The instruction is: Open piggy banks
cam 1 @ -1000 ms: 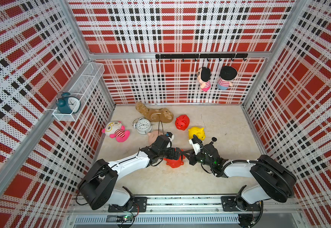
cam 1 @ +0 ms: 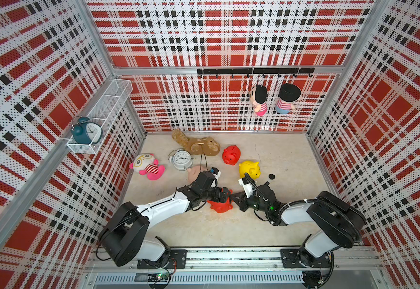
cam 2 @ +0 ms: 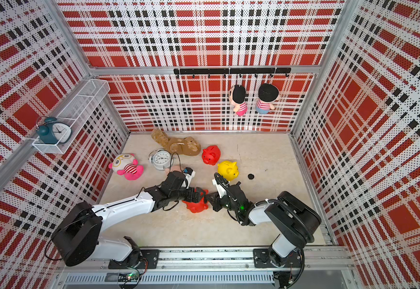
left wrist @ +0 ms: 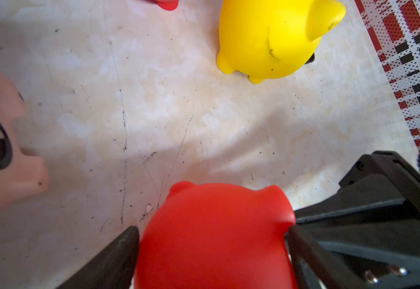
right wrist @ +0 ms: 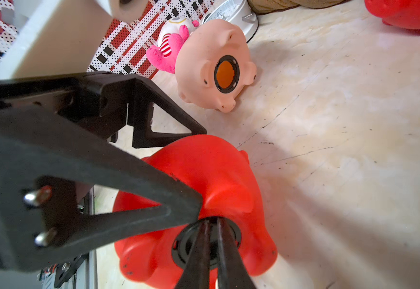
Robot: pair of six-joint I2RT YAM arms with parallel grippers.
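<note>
A red piggy bank [cam 1: 219, 205] lies on its side on the table between my grippers. My left gripper stands open with its fingers either side of the bank's body. My right gripper is shut, its fingertips at the black plug [right wrist: 185, 245] on the bank's belly, which fills its hole. Left of it a pink piggy bank [right wrist: 195, 72] lies with its belly hole open, showing orange inside. A yellow piggy bank [cam 1: 249, 168] and another red one [cam 1: 231, 155] stand behind. A loose black disc [cam 1: 271, 176] lies at the right.
A plush toy [cam 1: 147, 166], a white alarm clock [cam 1: 182, 160] and brown furry items [cam 1: 202, 147] line the back left. A wire basket with a teal clock [cam 1: 85, 132] hangs on the left wall. The table's back right is mostly clear.
My right arm has shifted slightly, its elbow moving leftward and its wrist a little lower, the gripper still by the red bank. My left arm and the banks look unchanged.
</note>
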